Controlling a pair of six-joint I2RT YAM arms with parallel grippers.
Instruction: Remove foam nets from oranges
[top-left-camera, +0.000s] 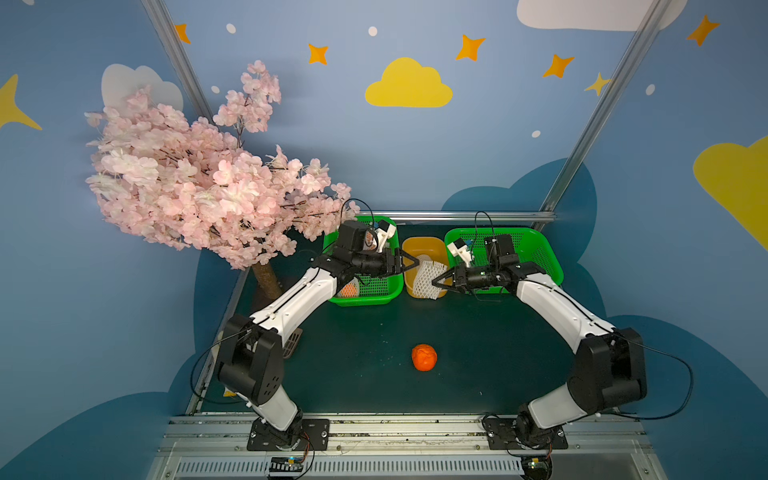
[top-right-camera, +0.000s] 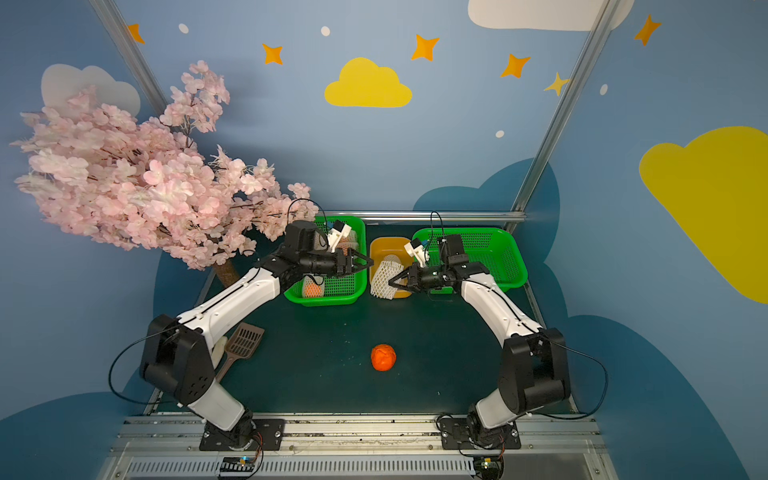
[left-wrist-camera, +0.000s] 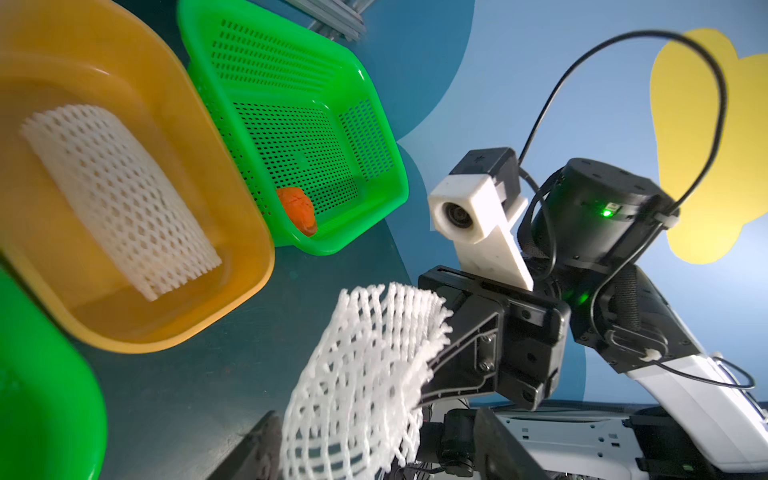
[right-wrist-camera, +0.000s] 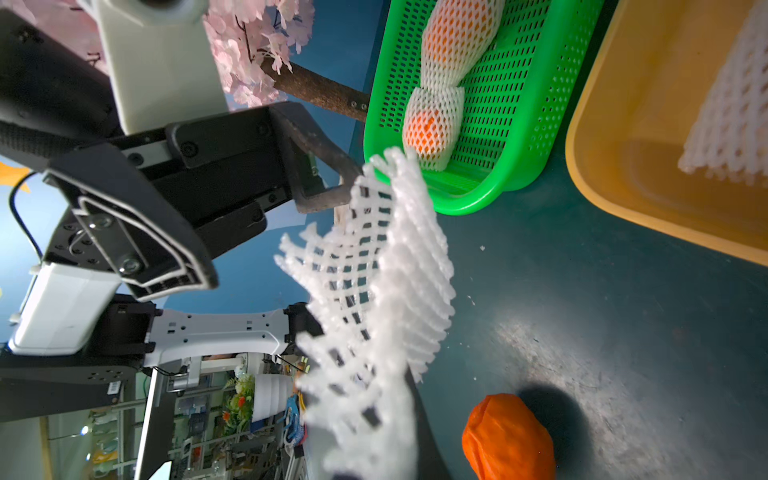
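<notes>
A white foam net (left-wrist-camera: 360, 376) hangs from my right gripper (top-left-camera: 438, 281), shut on it, over the front of the yellow tray (right-wrist-camera: 616, 184). My left gripper (top-left-camera: 408, 264) is just above and left of it, part open, with no net visibly gripped. A bare orange (top-left-camera: 424, 357) lies on the table front centre. Netted oranges (right-wrist-camera: 432, 124) sit in the left green basket (right-wrist-camera: 504, 160). Another net (left-wrist-camera: 120, 200) lies in the yellow tray; an orange (left-wrist-camera: 297, 209) sits in the right green basket (left-wrist-camera: 368, 224).
A blossom tree (top-left-camera: 200, 176) fills the back left. A slotted spatula (top-right-camera: 244, 342) lies at the left. The front of the table (top-left-camera: 488, 360) is mostly clear around the orange.
</notes>
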